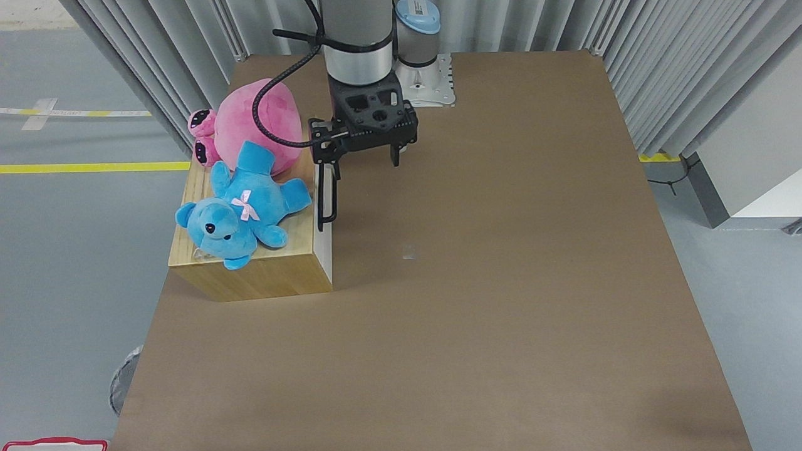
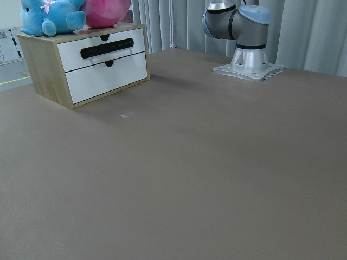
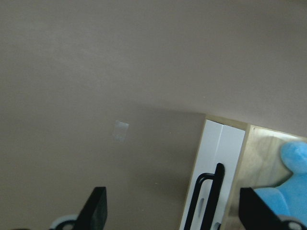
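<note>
A blue plush bear (image 1: 225, 225) lies on top of a wooden drawer box (image 1: 248, 278), in front of a pink plush toy (image 1: 259, 113). The box has white drawer fronts with a black handle (image 2: 107, 49). In the front view my gripper (image 1: 361, 150) is above the box's drawer side, beside the bear and apart from it. In the wrist view my gripper shows two widely separated fingertips, open, with nothing held, over the drawer edge and bare table.
The brown table (image 1: 511, 285) is clear to the right and front of the box. The white robot base plate (image 1: 428, 90) is at the back, before grey curtains. The table's left edge runs close by the box.
</note>
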